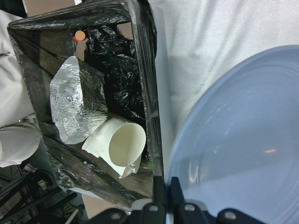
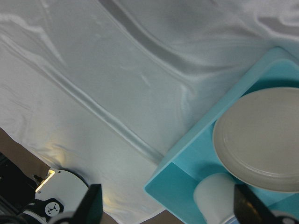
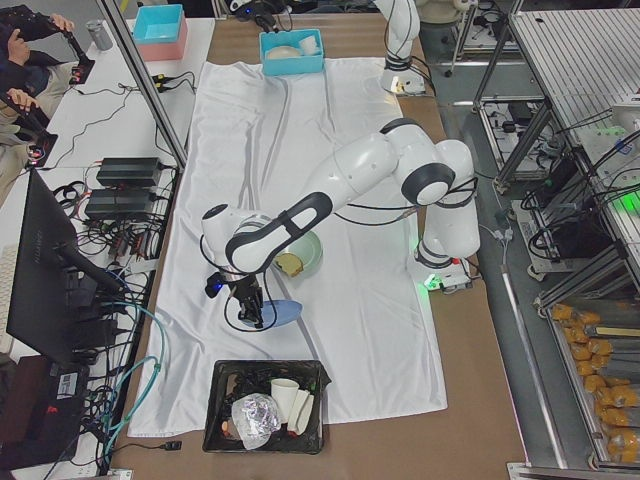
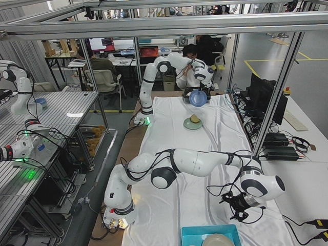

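Note:
My left gripper [image 3: 250, 315] is shut on the rim of a blue plate [image 1: 243, 135], held near a black-lined bin [image 3: 262, 440] of foil and white cups, seen beside it in the left wrist view. A green plate [image 4: 187, 124] with a yellowish item [image 4: 194, 118] sits mid-cloth behind the blue plate. My right gripper [image 4: 233, 207] is open above a teal basket [image 2: 182, 151] holding a pale plate [image 2: 257, 137] and a white cup [image 2: 212, 198], with nothing visible between its fingers.
The white cloth [image 3: 360, 340] has wide clear areas. A monitor [image 3: 45, 270] and cables line the left side; aluminium frame rails surround the workspace.

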